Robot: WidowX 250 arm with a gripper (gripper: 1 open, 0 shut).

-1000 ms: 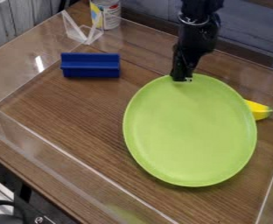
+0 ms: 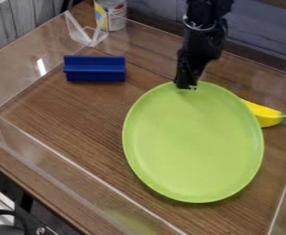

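Observation:
A large green oval plate is held above the wooden counter by my gripper, filling the centre and lower right of the camera view. My black gripper comes down from the top onto the plate's far rim, its tips at that edge. It looks shut; the thin rim is between the fingers.
A blue block sits at the left, with a white plastic piece and a can behind it. A yellow banana lies right of the plate, partly hidden. The counter's left front is clear.
The plate and my gripper have shifted slightly to the left over the last second, the plate also a little toward the front. The other objects stay where they were.

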